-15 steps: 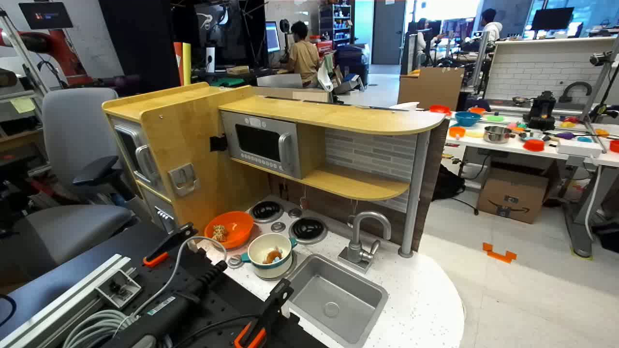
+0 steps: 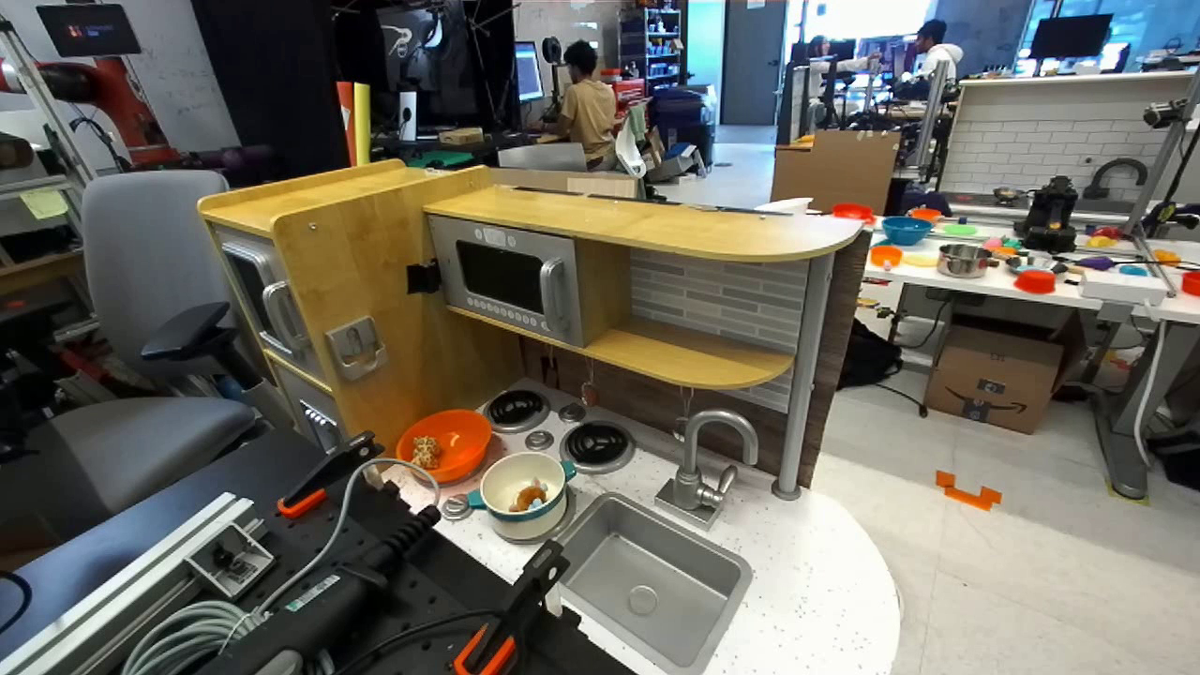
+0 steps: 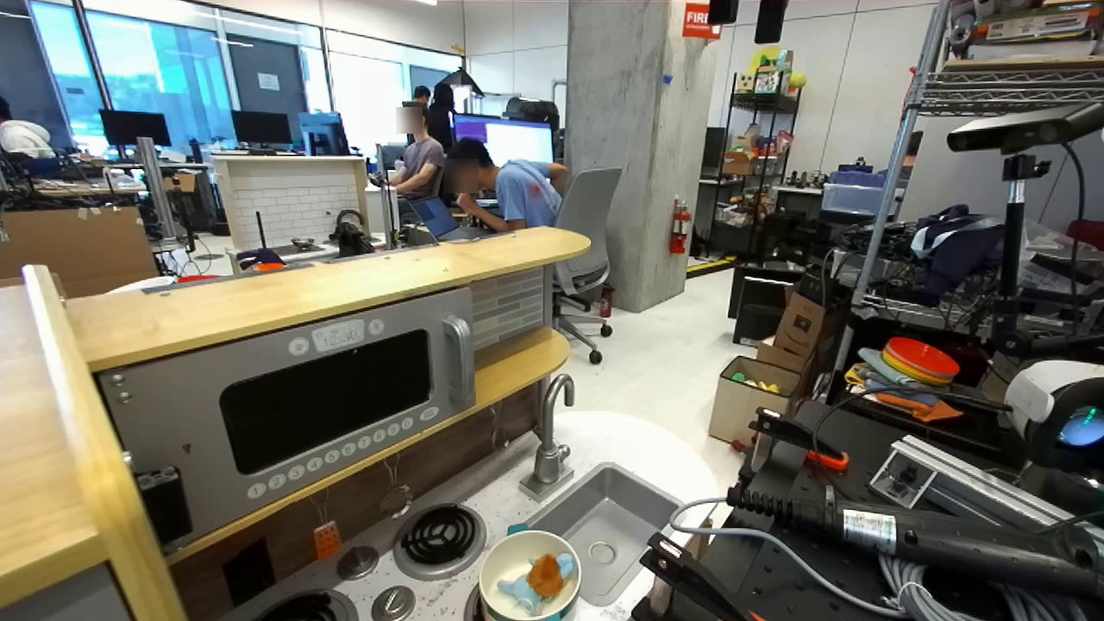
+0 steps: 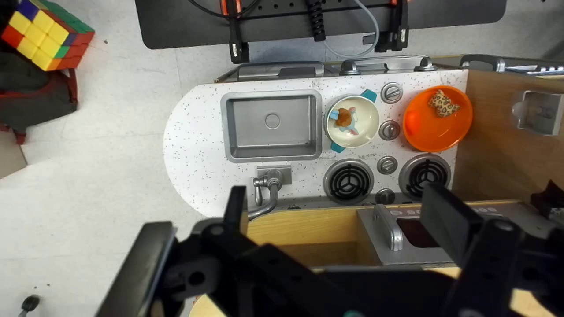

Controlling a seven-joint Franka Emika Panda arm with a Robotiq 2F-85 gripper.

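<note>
In the wrist view my gripper stands open high over the toy kitchen, its two dark fingers wide apart and nothing between them. A cream pot (image 4: 365, 134) with teal handles sits beside the sink and holds a blue-and-brown soft toy (image 4: 343, 117). To its right, an orange bowl (image 4: 436, 132) contains a leopard-print toy (image 4: 443, 103). The same pot (image 2: 508, 518) and bowl (image 2: 463, 456) appear in exterior view 1. Exterior view 2 shows the pot (image 3: 497, 569) but not the bowl. Only the fingertips of the arm's gripper appear in the exterior views, at the top of exterior view 2.
The grey sink (image 4: 272, 145) is empty, with a faucet (image 4: 273, 185) behind it. Two black burners (image 4: 348, 181) lie bare at the back. A shelf with a toy microwave (image 2: 506, 276) overhangs the rear. White counter (image 4: 195, 142) left of the sink is clear.
The pot, bowl and toys stay where they were in exterior view 1. Only people in the background have shifted slightly.
</note>
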